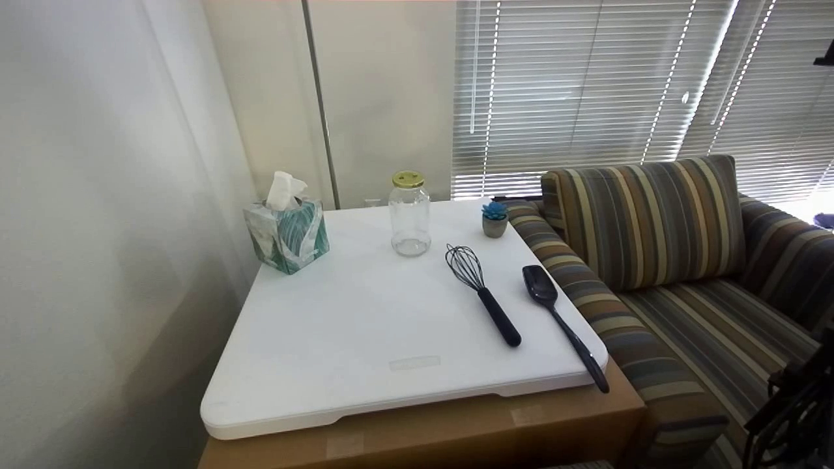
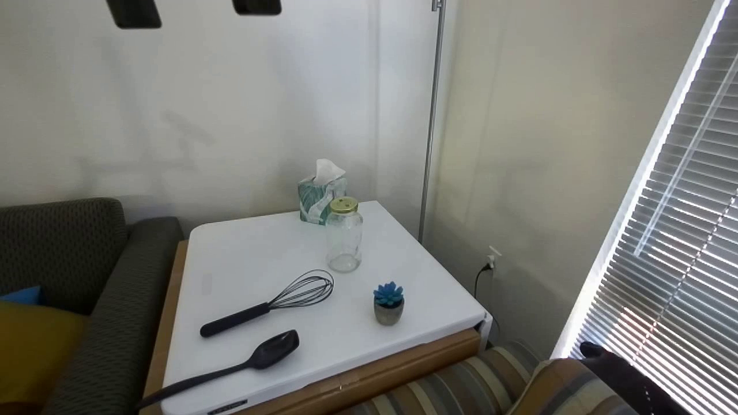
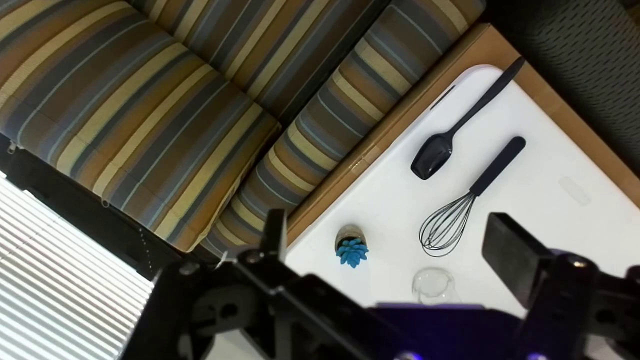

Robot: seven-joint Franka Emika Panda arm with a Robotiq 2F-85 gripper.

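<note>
High over the white tabletop [image 1: 336, 328], my gripper stands open, its two fingers wide apart with nothing held between them. On the table lie a black-handled whisk [image 1: 497, 312] and a black spoon-shaped spatula [image 1: 541, 286], whose handle end juts past the table edge. A clear glass jar [image 1: 410, 219] with a gold lid [image 2: 343, 204] stands upright towards the back. Beside it is a small blue succulent in a grey pot [image 2: 388, 312]. In the wrist view the jar is partly hidden behind the gripper's body.
A green and white tissue box [image 1: 289, 238] sits at the wall side of the table. A striped armchair [image 1: 649, 234] adjoins one edge, a dark sofa [image 2: 124, 297] another. The tabletop between tissue box and whisk has the glass jar on it.
</note>
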